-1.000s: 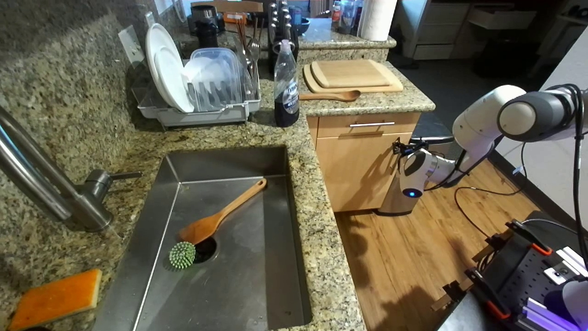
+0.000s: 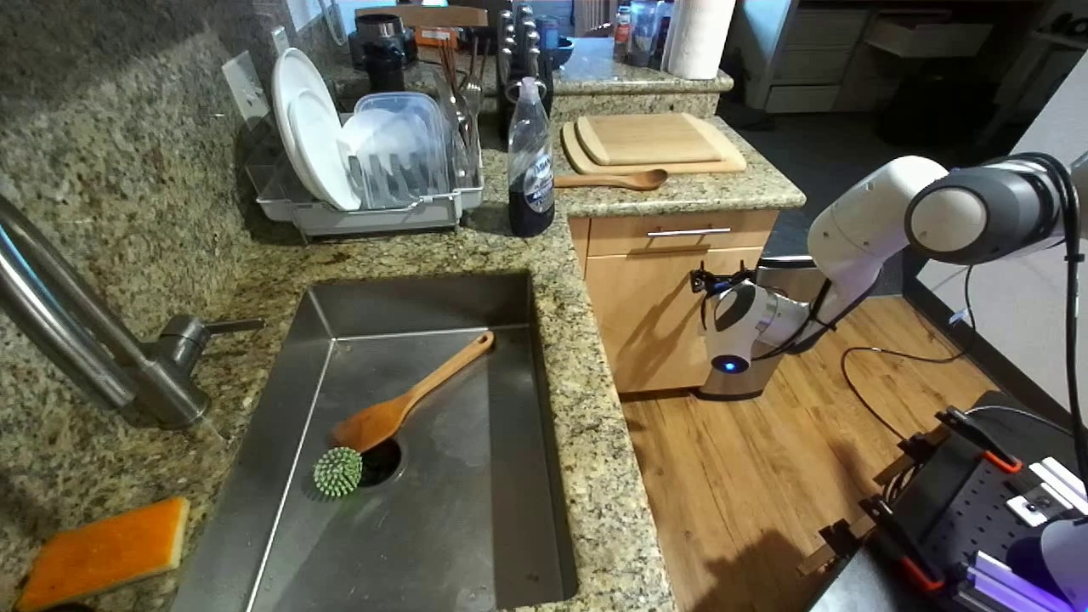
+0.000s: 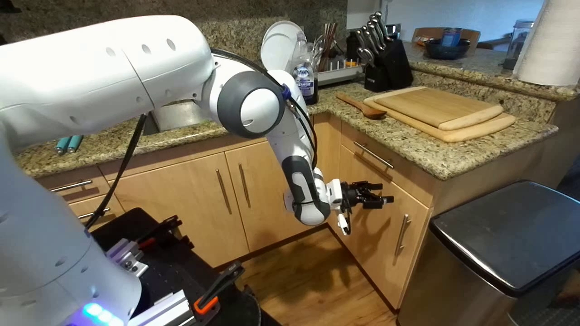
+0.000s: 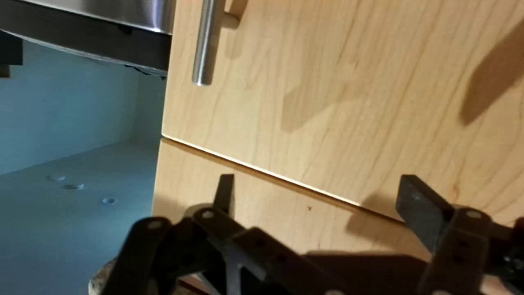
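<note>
My gripper (image 3: 384, 193) is open and empty, held low in front of the corner cabinet. In the wrist view, its two black fingers (image 4: 224, 192) are spread wide before pale wood, level with the seam between the drawer front (image 4: 275, 211) and the cabinet door (image 4: 353, 108). The metal door handle (image 4: 205, 49) lies toward the upper left there, well away from the fingertips. Above the door in exterior view 2 is the drawer handle (image 3: 373, 155); the drawer looks closed. Contact between fingers and wood cannot be made out.
A metal trash can (image 3: 511, 233) stands right of the cabinet. The countertop (image 3: 435, 157) overhangs above, bearing cutting boards (image 3: 440, 108) and a wooden spoon (image 3: 361, 106). In the sink (image 2: 449, 520) lie a wooden spatula (image 2: 413, 393) and a green scrubber (image 2: 337, 471).
The arm and gripper have shifted left along the cabinet front in exterior view 1, and slightly lower. Objects on the counter and in the sink have stayed put.
</note>
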